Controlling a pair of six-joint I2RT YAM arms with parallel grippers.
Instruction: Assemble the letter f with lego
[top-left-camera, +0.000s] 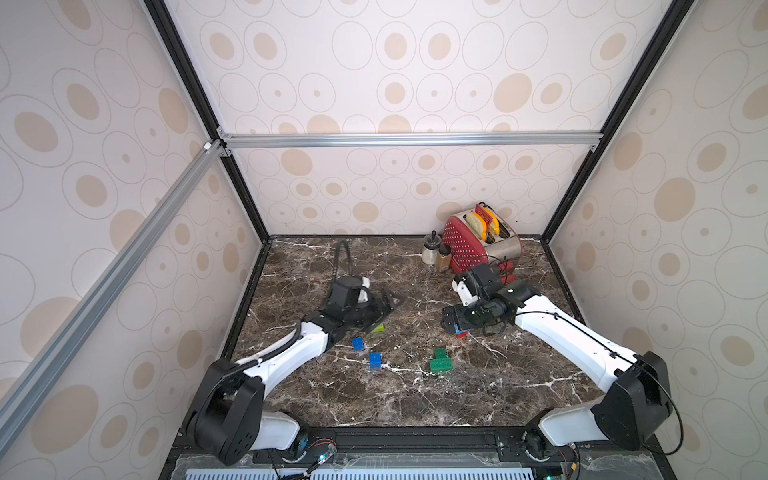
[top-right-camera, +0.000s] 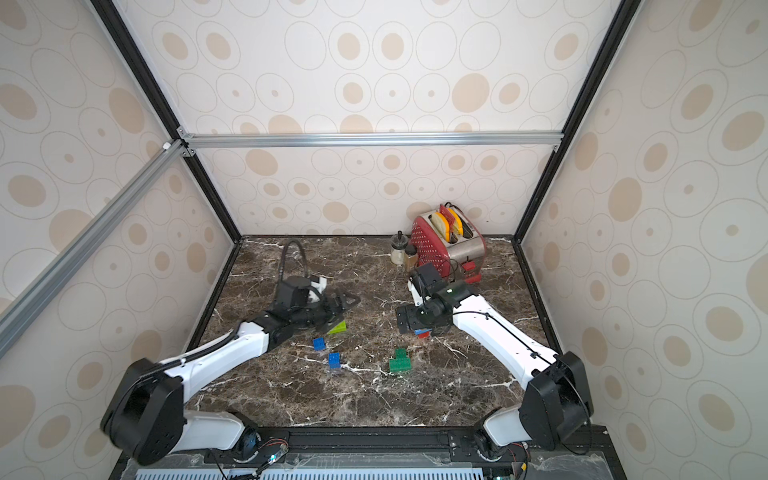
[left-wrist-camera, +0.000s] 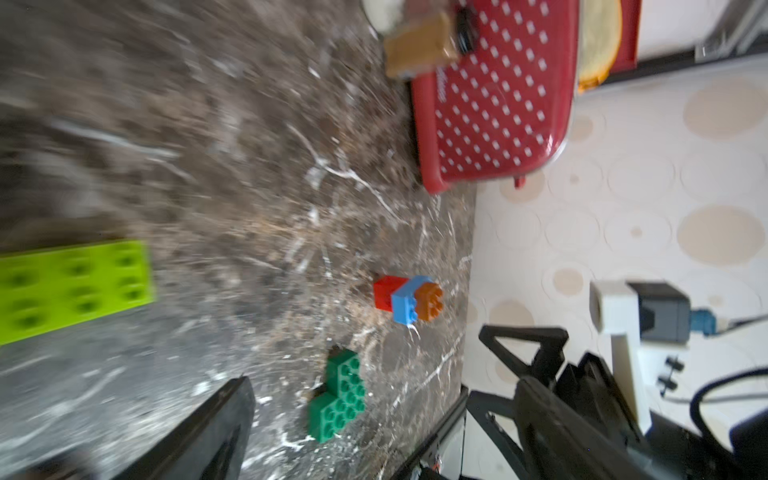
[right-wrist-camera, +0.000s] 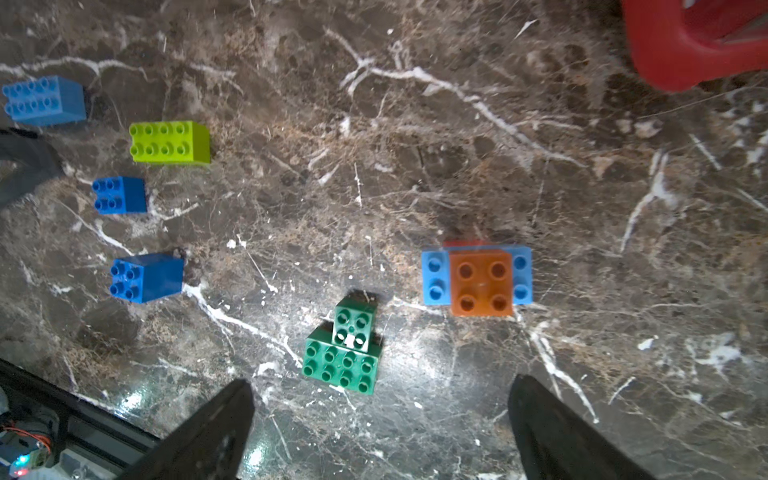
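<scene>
In the right wrist view, an orange brick (right-wrist-camera: 481, 281) sits on a light blue brick (right-wrist-camera: 436, 280), with the edge of a red brick (right-wrist-camera: 464, 243) showing behind. Nearer the front lie two touching green bricks, a small one (right-wrist-camera: 353, 321) and a longer one (right-wrist-camera: 341, 361). My right gripper hangs open above the table, nothing between its fingers. My left gripper is open and empty, raised above the table near the lime brick (left-wrist-camera: 76, 284). From the top left, arms partly hide the lime brick and the red-blue-orange stack.
Two dark blue bricks (right-wrist-camera: 120, 195) (right-wrist-camera: 147, 277) and another light blue brick (right-wrist-camera: 45, 101) lie on the left. Behind the right arm stands a red toaster (top-left-camera: 468, 240) with two jars (top-left-camera: 432, 247) beside it. The front middle of the table has the green bricks on it.
</scene>
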